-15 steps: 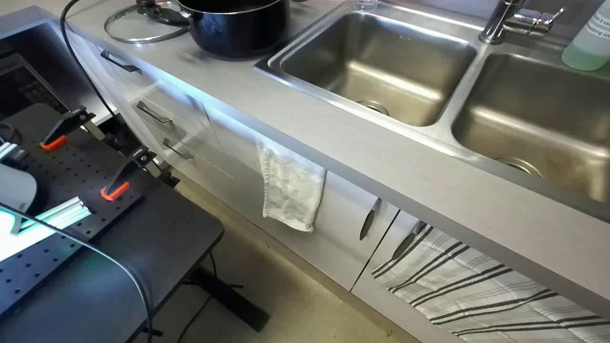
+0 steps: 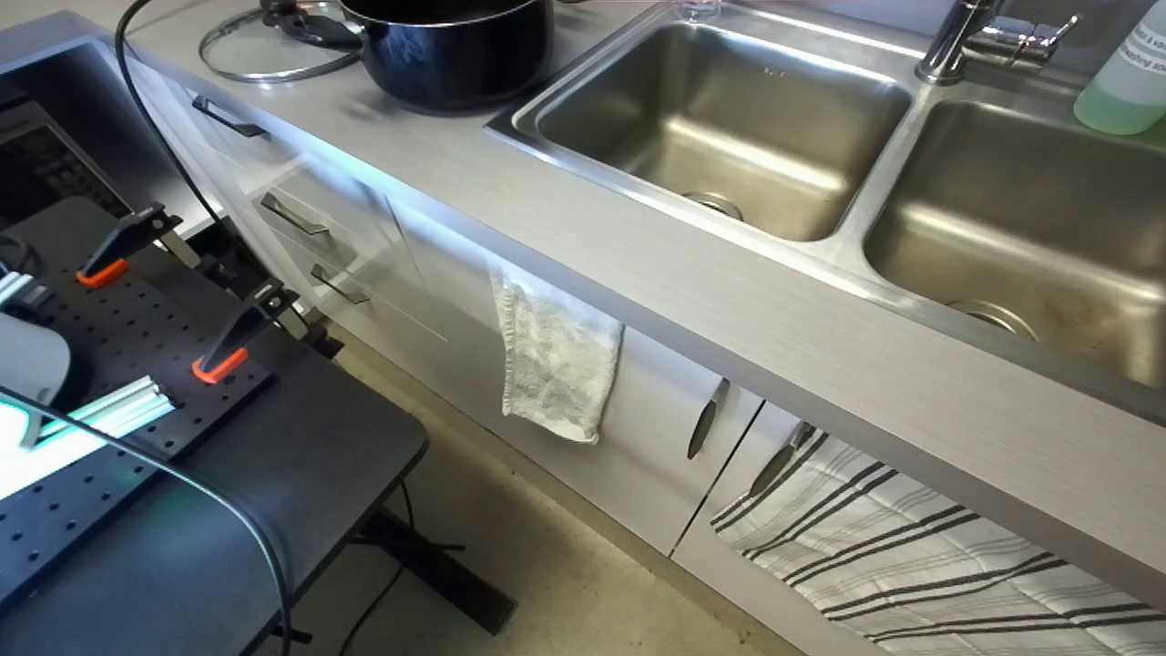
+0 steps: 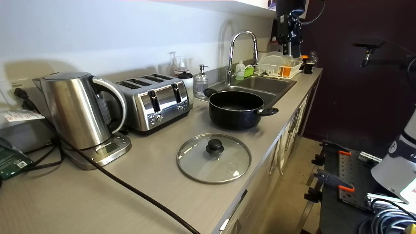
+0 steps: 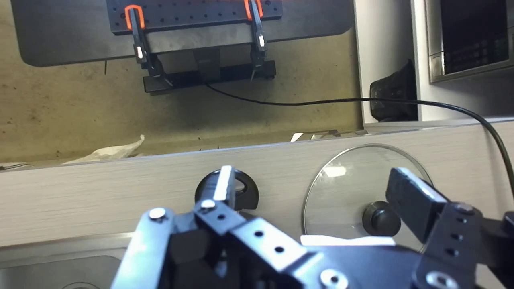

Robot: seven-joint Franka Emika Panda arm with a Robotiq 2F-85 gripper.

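Observation:
My gripper stands open in the wrist view, nothing between its widely spread fingers. Exterior view 2 shows the gripper [image 3: 291,48] high up, pointing down, in the upper right. A black pot [image 3: 236,115] without its lid sits on the counter beside the sink, a handle on either side. From the wrist, only the pot's handle [image 4: 249,192] shows clearly, partly behind the left finger; the gripper hides the rest. The round glass lid [image 3: 195,163] lies flat on the counter, its black knob [image 4: 381,219] up, near the right finger in the wrist view.
A toaster [image 3: 162,103] and a steel kettle [image 3: 80,113] line the wall. The double sink [image 2: 721,131] is empty, with a tall faucet [image 3: 234,50]. A black cable [image 3: 136,191] crosses the counter. Towels [image 2: 559,355] hang below the front edge.

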